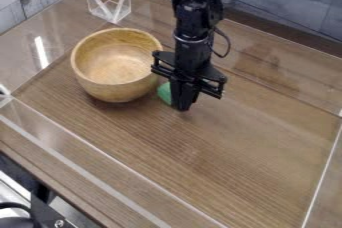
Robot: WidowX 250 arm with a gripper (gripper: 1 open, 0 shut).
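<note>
My gripper (182, 87) is low over the wooden table, just right of a tan bowl (112, 64), its dark fingers shut. A green object (167, 93) lies at the gripper's left side, partly hidden behind it; whether the two touch is unclear.
A white wire-like object (111, 8) stands at the back left beyond the bowl. The right half and front of the table (241, 162) are clear. A dark cable or part shows at the bottom left corner.
</note>
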